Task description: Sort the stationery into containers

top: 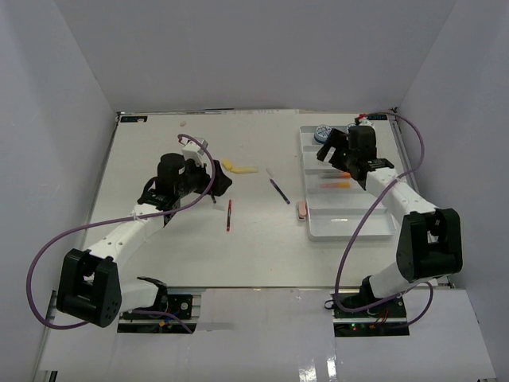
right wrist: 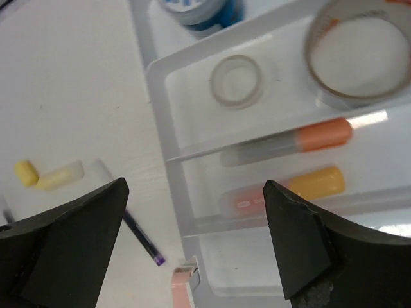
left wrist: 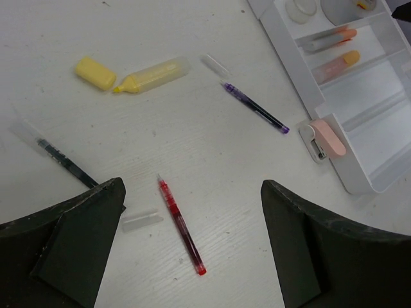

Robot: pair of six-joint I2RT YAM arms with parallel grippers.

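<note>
Two highlighters, orange (right wrist: pixel 321 135) and yellow-orange (right wrist: pixel 314 183), lie in compartments of the white organizer (top: pixel 350 227), near tape rolls (right wrist: pixel 234 80). My right gripper (top: pixel 334 147) is open above it. My left gripper (top: pixel 211 177) is open over the table's left part. Below it lie a black pen (left wrist: pixel 70 167), a red pen (left wrist: pixel 183 228) and a clear cap (left wrist: pixel 142 219). A yellow highlighter (left wrist: pixel 154 76) with its separate cap (left wrist: pixel 95 73) and a purple pen (left wrist: pixel 255 108) lie uncapped farther off. A pink stapler (left wrist: pixel 327 140) stands beside the organizer's left edge.
Grey walls (top: pixel 449 95) flank the white table (top: pixel 262 255). The table's front and back middle are clear. The organizer's front compartment is empty.
</note>
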